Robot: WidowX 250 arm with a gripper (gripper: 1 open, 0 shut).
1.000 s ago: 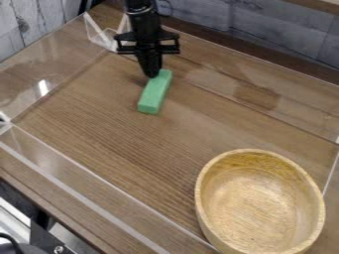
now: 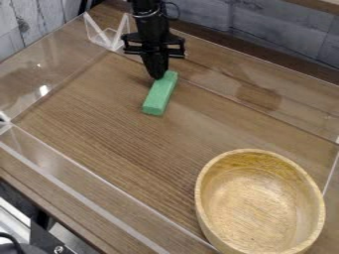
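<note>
My gripper (image 2: 157,71), dark and at the top centre of the camera view, reaches down to the upper end of a green oblong block (image 2: 159,96) on the wooden table. The fingertips are small and dark here; the gripper looks shut, with nothing visible between its fingers. The block lies flat, pointing slightly toward the lower left.
A large yellow bowl (image 2: 259,233) stands at the lower right. The middle and left of the wooden table (image 2: 93,139) are otherwise clear. A grey wall runs along the back right, and clear plastic pieces are at the left edge and top left.
The arm has shifted slightly over the last second, its upper body looking a little more upright. The green block has turned or slid very slightly to the right.
</note>
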